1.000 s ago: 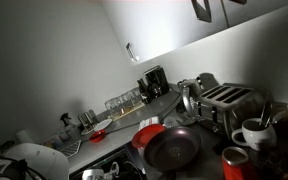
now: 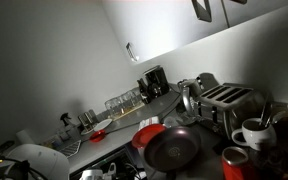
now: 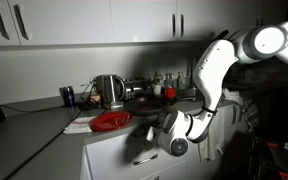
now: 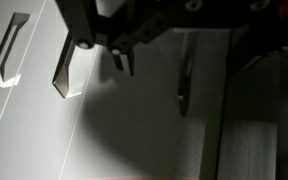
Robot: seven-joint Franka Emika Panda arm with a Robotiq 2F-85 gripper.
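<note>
In the wrist view my gripper stands open in front of grey cabinet fronts, its dark fingers (image 4: 122,58) at the top of the picture. A metal handle (image 4: 185,88) shows in the space between the two fingers; whether they touch it I cannot tell. Two more handles, a middle one (image 4: 68,70) and a far-left one (image 4: 8,50), lie to the left of the gripper. From exterior view 2, the white arm (image 3: 239,66) bends down to the white drawer front (image 3: 109,158) below the counter. The fingertips are hard to make out there.
On the counter lie a dark pan (image 2: 172,148) and a red plate (image 3: 110,121). A toaster (image 2: 227,101), a white mug (image 2: 255,134) and a red can (image 2: 236,163) stand close by. Wall cabinets (image 3: 94,22) hang overhead.
</note>
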